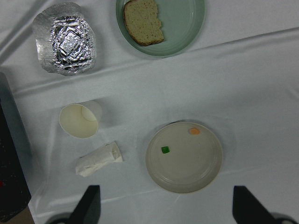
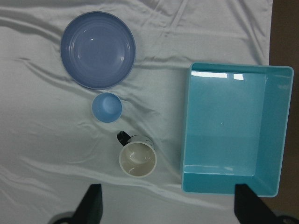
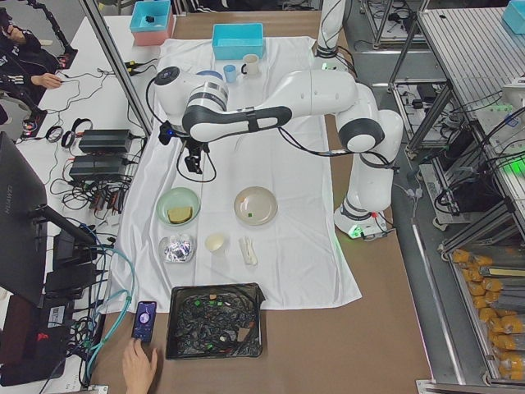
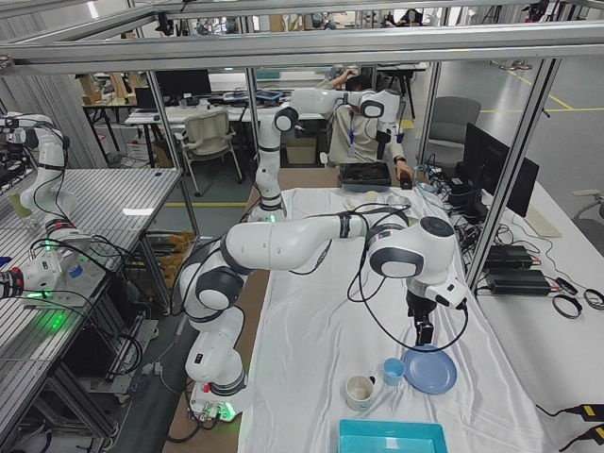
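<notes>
My left gripper hangs open, with nothing between its fingers, over a beige plate (image 1: 184, 163) with small green and orange bits. Near it are a green plate (image 1: 182, 23) holding a bread slice (image 1: 142, 23), a foil tray (image 1: 67, 44), a cream cup (image 1: 79, 120) and a folded white napkin (image 1: 98, 161). My right gripper is open and empty above a blue plate (image 2: 98, 49), a blue cup (image 2: 107, 107), a white mug (image 2: 138, 158) with a black handle and a turquoise bin (image 2: 233, 126).
A black bin (image 3: 215, 349) with small scraps stands beside the white cloth (image 3: 287, 279). A phone (image 3: 143, 322) and a person's hand lie at that bin's side. Monitors and cables crowd the neighbouring table. The cloth's middle is largely clear.
</notes>
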